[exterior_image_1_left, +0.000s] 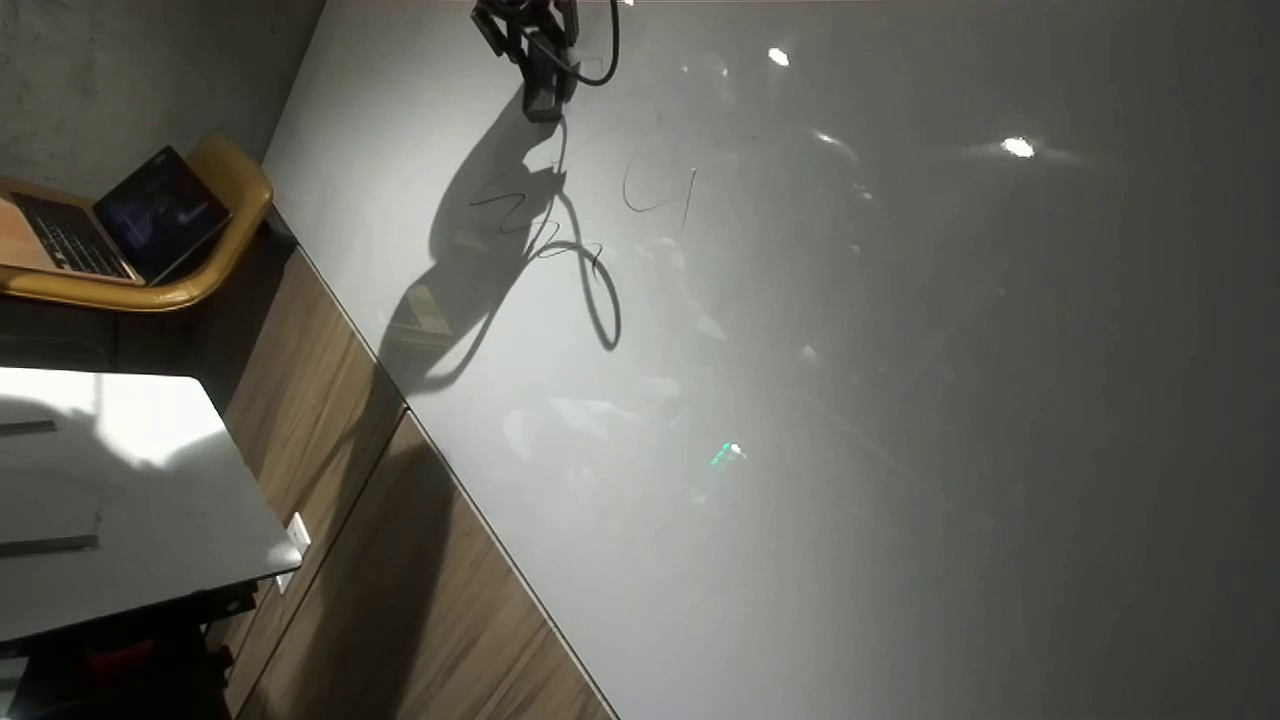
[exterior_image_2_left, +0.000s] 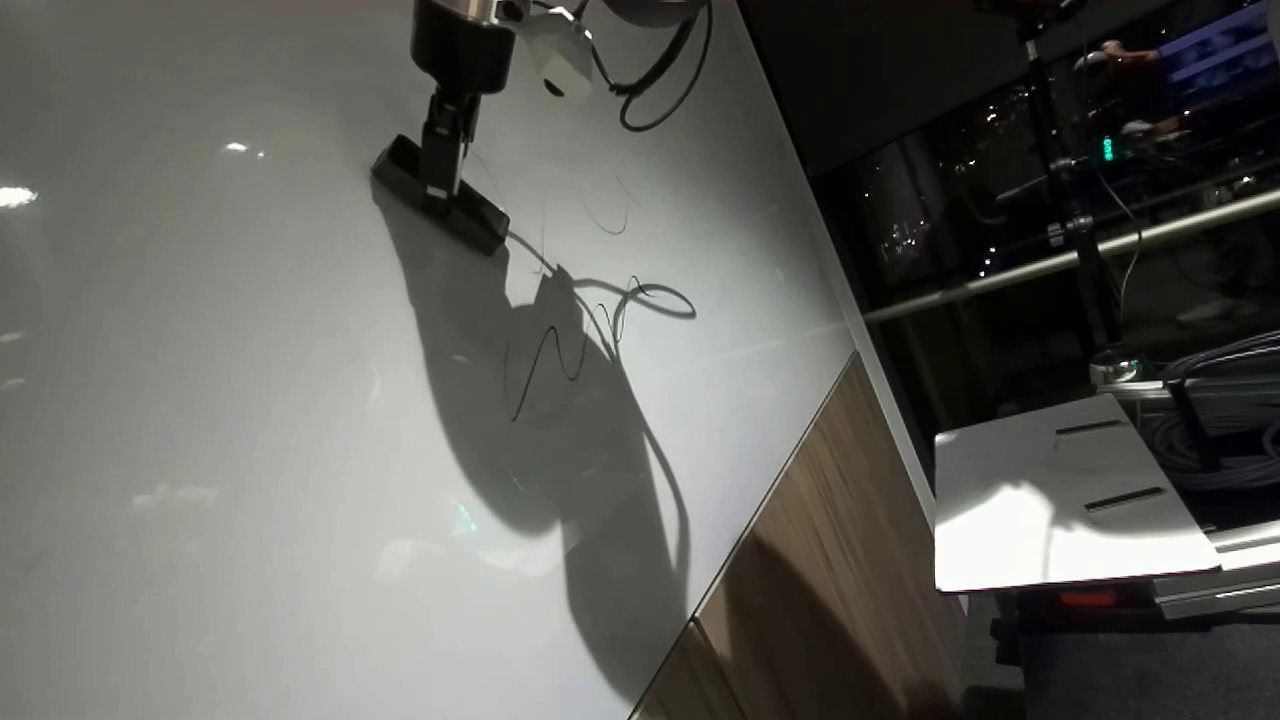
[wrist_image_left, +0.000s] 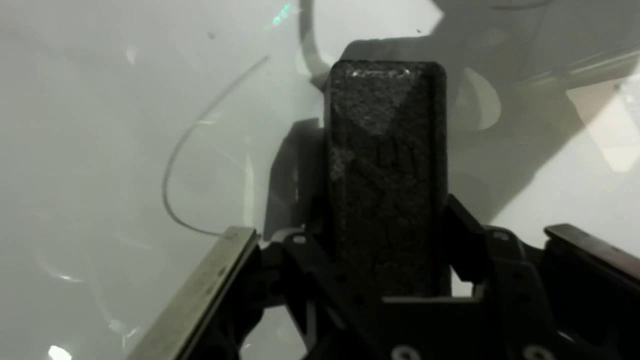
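A dark, block-shaped eraser (wrist_image_left: 387, 150) reaches out between the fingers of my gripper, which is shut on it. In the second exterior view the eraser (exterior_image_2_left: 480, 221) lies at or very near the glossy whiteboard (exterior_image_2_left: 216, 480); whether it touches cannot be told. My gripper (exterior_image_2_left: 441, 192) holds it near its middle. Thin black pen marks (exterior_image_2_left: 564, 354) run across the board beside the eraser, partly under the arm's shadow. In the first exterior view, a curved stroke (exterior_image_1_left: 636, 204) and a short straight stroke (exterior_image_1_left: 689, 198) show to the right of the eraser (exterior_image_1_left: 543, 100).
Wood panels (exterior_image_1_left: 348, 516) border the whiteboard. A small pale table (exterior_image_1_left: 120, 504) and a yellow chair (exterior_image_1_left: 228, 198) bearing a laptop (exterior_image_1_left: 156, 216) stand off to the side. Much of the board is bare, with bright light reflections.
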